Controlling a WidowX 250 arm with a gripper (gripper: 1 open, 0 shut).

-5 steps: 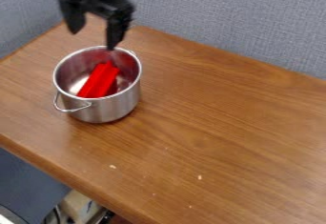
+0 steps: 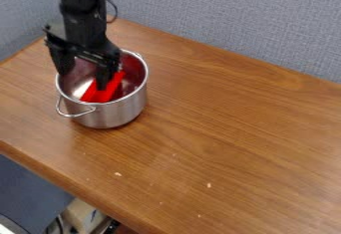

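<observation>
A steel pot with wire handles stands on the left of the wooden table. Inside it lies a red elongated object. My black gripper is lowered over the pot, its fingers apart and reaching to about the rim, one at the pot's left and one above the red object. Whether they touch either is unclear.
The table is clear to the right and in front of the pot. A grey wall rises behind it, and the table's front edge runs at the lower left.
My gripper has come down from high above the pot to the level of its rim. The pot and red object look unmoved.
</observation>
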